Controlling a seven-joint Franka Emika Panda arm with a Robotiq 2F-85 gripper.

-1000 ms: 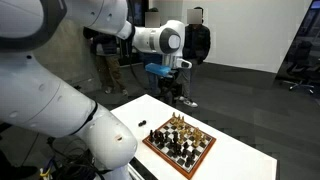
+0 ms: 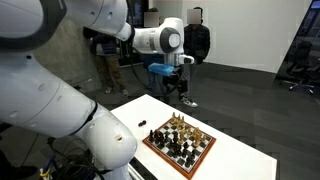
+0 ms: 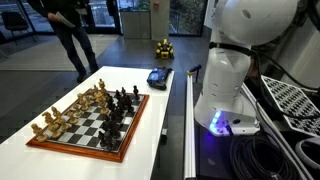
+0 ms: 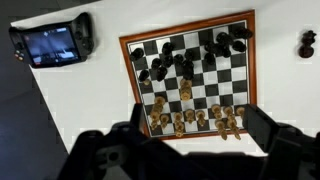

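Note:
A chessboard [image 4: 212,77] with a brown wooden frame lies on a white table, seen whole from above in the wrist view. Dark pieces [image 4: 188,70] stand scattered over one half; light wooden pieces [image 4: 185,90] are mostly lined along the opposite side. One dark piece [image 4: 307,44] is off the board, to its right. My gripper is open, its fingers wide apart and empty. In the first exterior view the gripper [image 2: 176,88] hangs well above the board [image 2: 172,145], touching nothing.
A handheld device with a screen [image 4: 52,44] lies beside the board, left in the wrist view. Bare white tabletop [image 2: 235,155] stretches to the right in the first exterior view. People stand behind the table.
The wrist and gripper have turned or shifted slightly above the board. The fingers look no different, and the board and pieces have not visibly moved.

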